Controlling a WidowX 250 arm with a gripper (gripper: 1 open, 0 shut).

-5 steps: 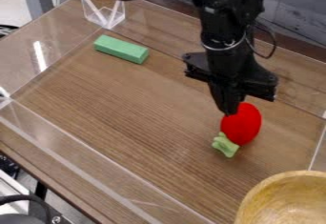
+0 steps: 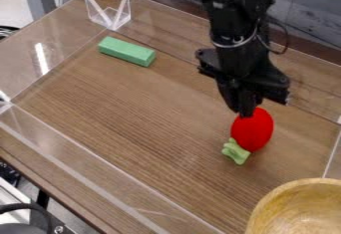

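My gripper hangs above the right part of the wooden table, its fingertips just up and left of a red object, shut with nothing seen between them. The red object is rounded, with a small pale green piece at its lower left end.
A green block lies at the back left, near a clear plastic container. A yellow bowl is at the front right. The front left and middle of the table are clear.
The red object looks unmoved.
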